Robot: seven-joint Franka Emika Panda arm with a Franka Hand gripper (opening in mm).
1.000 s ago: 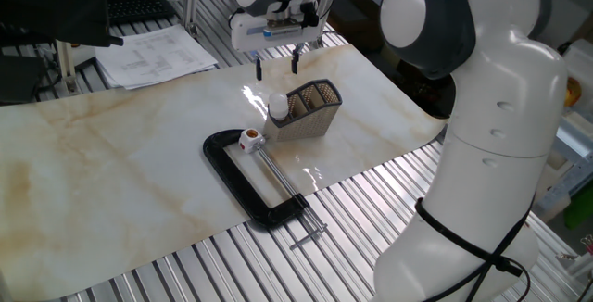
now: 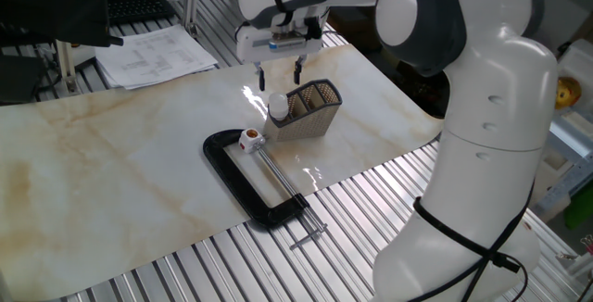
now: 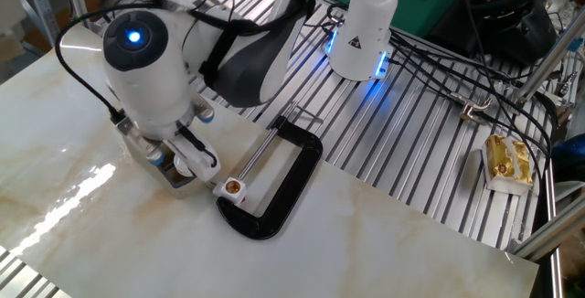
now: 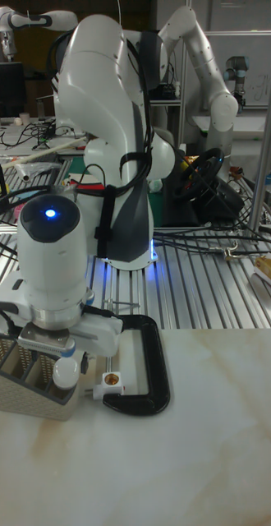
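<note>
In exterior view 1 my gripper point(image 2: 281, 81) is open, its two dark fingers well apart with nothing between them. It hangs above and just behind a beige woven-look organizer box point(image 2: 304, 124) with several compartments. A white rounded object point(image 2: 278, 106) sits in the box's end compartment, its top poking out; my fingers do not touch it. From exterior view 3 the same white object point(image 4: 66, 373) shows at the box's right end, under the gripper body. A white cube-like piece with a brown round face point(image 2: 251, 139) rests by the box, at the end of a black C-clamp point(image 2: 235, 181).
The clamp straddles the edge between the marbled board point(image 2: 111, 172) and the slatted metal table point(image 2: 195, 279). Papers point(image 2: 153, 56) lie at the back left. A gold-and-white box point(image 3: 507, 164) stands off to one side. Much of the board is bare.
My gripper has come down a little and shifted slightly to the right in exterior view 1, its fingers still apart. The box, white object and clamp have stayed put.
</note>
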